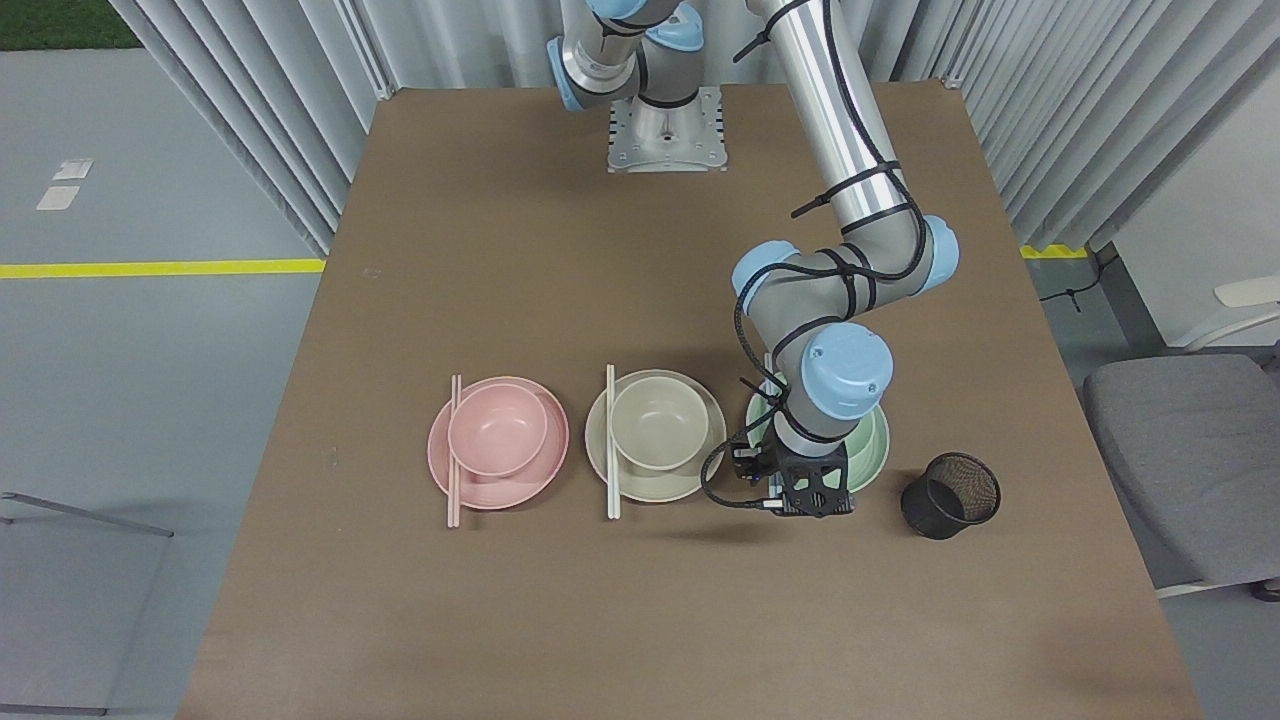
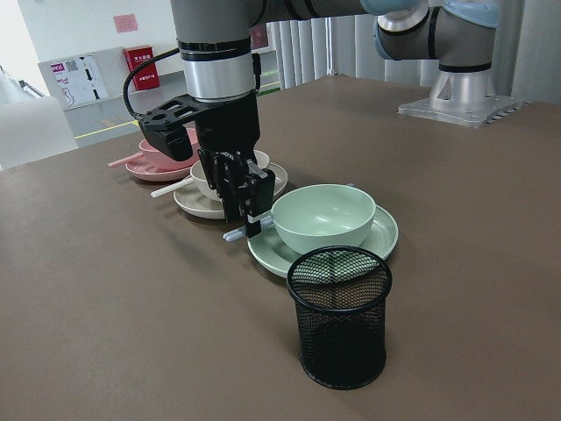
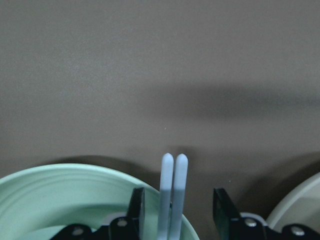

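Note:
My gripper is low over the near side of the green setting, its black fingers open and apart on either side of two pale bluish chopsticks (image 3: 165, 195), which rest on the rim of the mint plate (image 3: 60, 185). In the left view the gripper is beside the mint bowl (image 2: 323, 210), and in the front view my wrist hides much of this setting.
A cream bowl (image 1: 659, 421) on a plate with white chopsticks (image 1: 611, 480) and a pink bowl (image 1: 497, 427) on a plate with pink chopsticks (image 1: 455, 480) stand leftward. A black mesh cup (image 1: 949, 498) is to the right. The table's front is clear.

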